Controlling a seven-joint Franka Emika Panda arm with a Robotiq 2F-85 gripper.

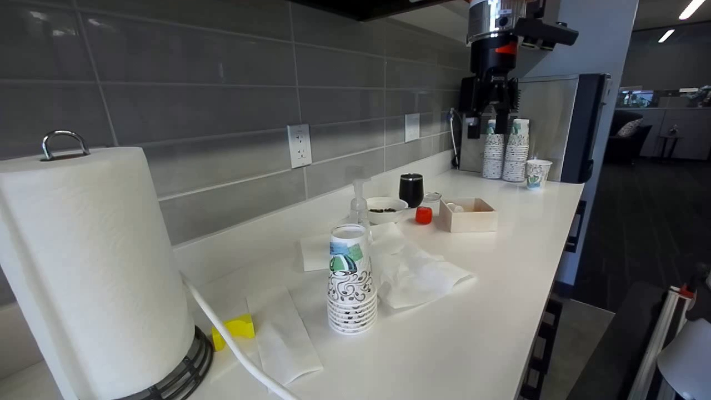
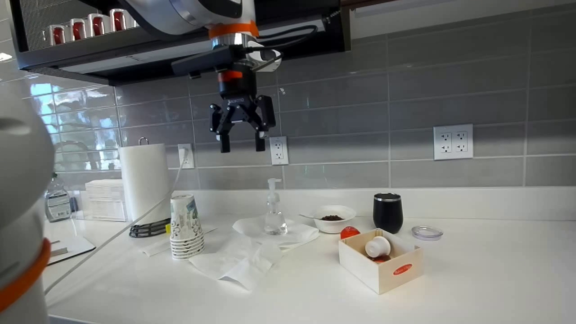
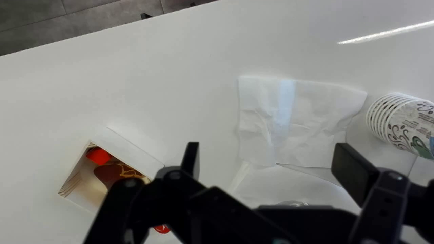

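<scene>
High above the counter, my gripper (image 2: 241,145) stands open with nothing between its fingers. In the wrist view its two fingers (image 3: 353,173) are wide apart over white crumpled paper (image 3: 301,118). A wooden box (image 2: 397,281) holds a white cup-like piece (image 2: 378,246) and something red, seen only in part. Just behind the box sits a red object (image 1: 424,214). A white bowl (image 2: 335,221) with dark bits in it stands near the wall, beside a black tumbler (image 2: 387,212). A clear lid (image 2: 427,232) lies to the tumbler's right.
A clear pump bottle (image 2: 275,216) stands on paper. Stacked paper cups (image 1: 351,286) and a paper towel roll (image 1: 100,273) occupy the left end, with a white cable (image 1: 233,346) crossing there. A shelf (image 2: 135,48) hangs overhead. The counter's front strip is bare.
</scene>
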